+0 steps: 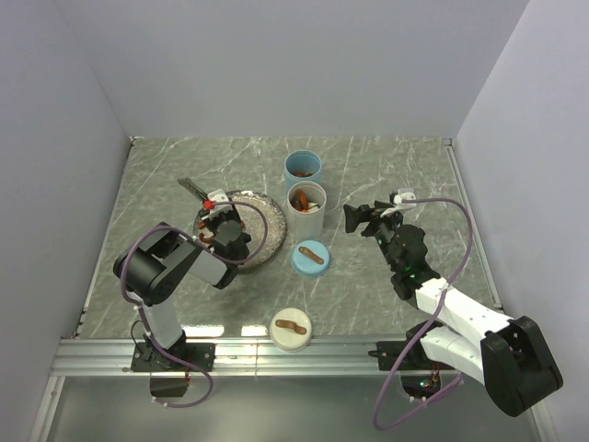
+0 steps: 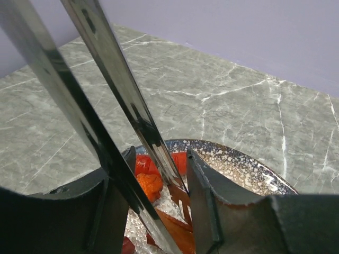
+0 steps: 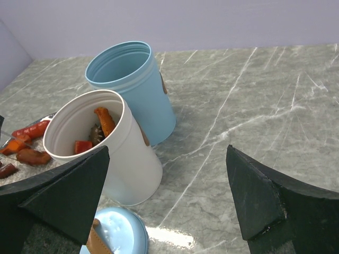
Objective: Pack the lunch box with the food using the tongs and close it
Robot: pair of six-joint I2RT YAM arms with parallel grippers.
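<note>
My left gripper [image 1: 230,247] is over the plate [image 1: 279,230]. Its fingers stand apart, with metal tongs [image 2: 124,90] slanting between them. The tong ends point down toward a brown food piece [image 2: 176,233]; whether they pinch it is unclear. Red sausage pieces [image 2: 146,165] and an orange chunk [image 2: 151,185] lie on the plate. The white container [image 3: 135,174] is upright and uncovered, with several food pieces such as an orange stick [image 3: 105,121] inside. Behind it stands the blue container [image 3: 151,103], also uncovered. My right gripper is open and empty, to the right of the containers.
A blue lid [image 1: 320,265] with a brown handle lies in front of the white container. The white lid [image 1: 291,343] is at the table's front edge. Bare table [image 1: 405,166] stretches behind my right gripper, and walls close in the back and sides.
</note>
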